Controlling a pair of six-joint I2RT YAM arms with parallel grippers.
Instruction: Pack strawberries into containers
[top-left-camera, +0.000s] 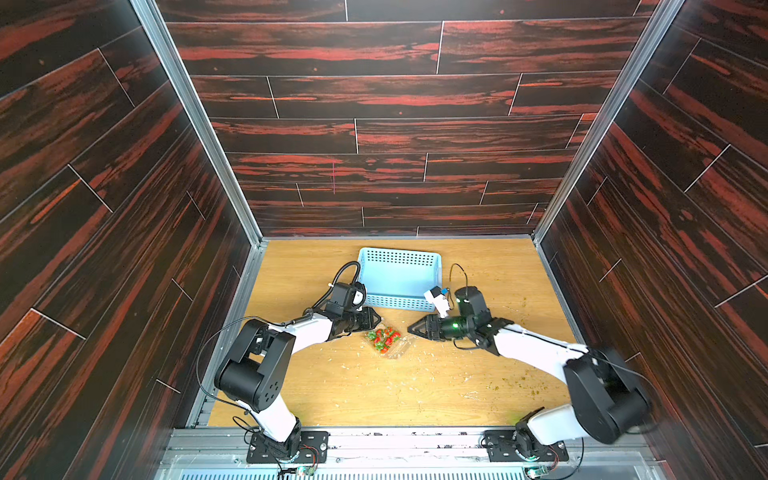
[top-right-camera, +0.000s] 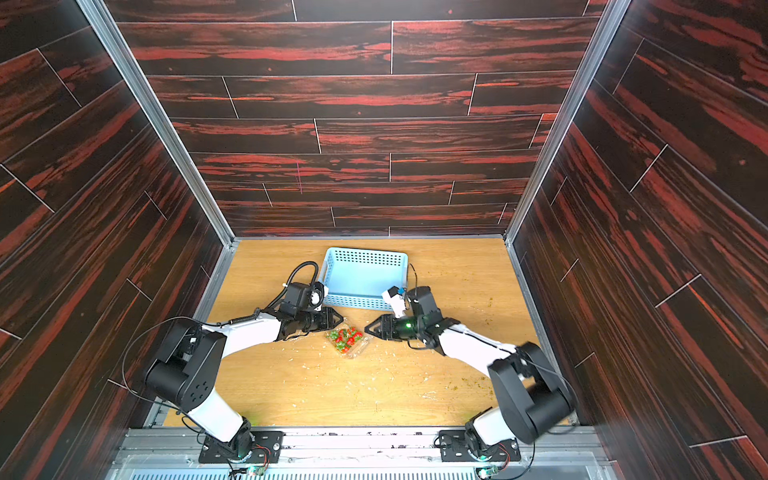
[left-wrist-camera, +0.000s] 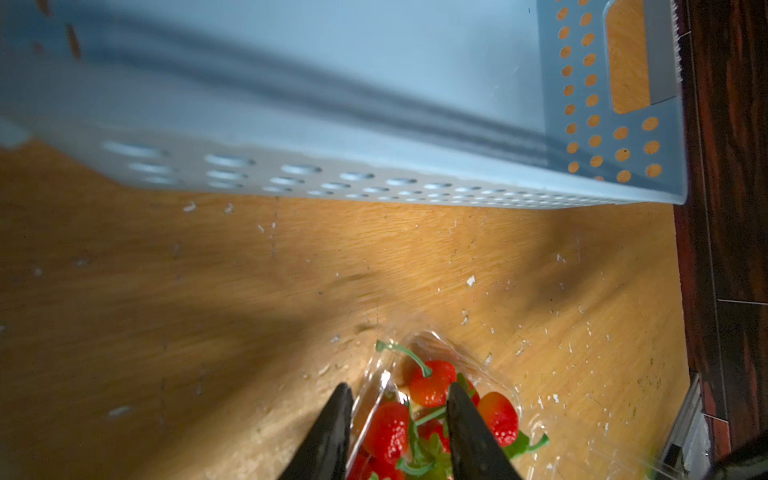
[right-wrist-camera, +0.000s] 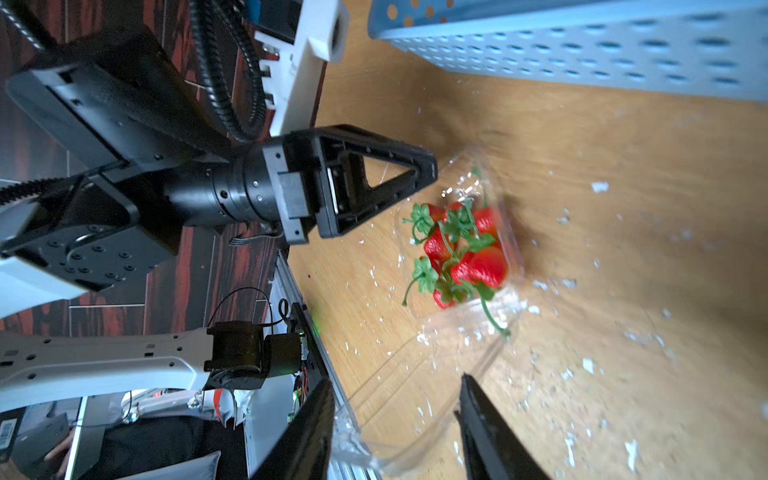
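A clear plastic container filled with red strawberries (top-left-camera: 384, 339) lies on the table between the two arms, in front of the blue basket. Its transparent lid (right-wrist-camera: 400, 400) is folded out to the right, seen in the right wrist view. My left gripper is open at the container's left side, its fingertips over the near strawberries (left-wrist-camera: 387, 432) in the left wrist view. Nothing shows held there. On the other side, my right gripper stands part open, with the clear lid seen beyond and between its fingers. Whether it touches the lid I cannot tell.
A light blue basket (top-right-camera: 365, 304) with perforated walls stands empty behind the container, close to both grippers. Small white scraps are scattered on the wooden table (top-left-camera: 432, 392). The table in front of the container is otherwise clear.
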